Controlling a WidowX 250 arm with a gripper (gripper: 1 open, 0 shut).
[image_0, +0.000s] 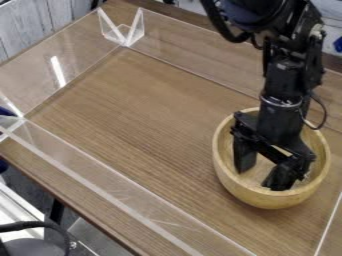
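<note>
My black arm reaches down from the upper right into a round tan bowl (267, 197) on the wooden table (120, 120) at the right. The gripper (263, 160) is low inside the bowl, its black fingers spread open. Dark shapes fill much of the bowl's middle, and I cannot tell whether anything besides the gripper is in there.
A clear V-shaped acrylic piece stands at the table's back left. The left and middle of the table are otherwise clear. Dark cables (34, 228) lie past the lower left edge.
</note>
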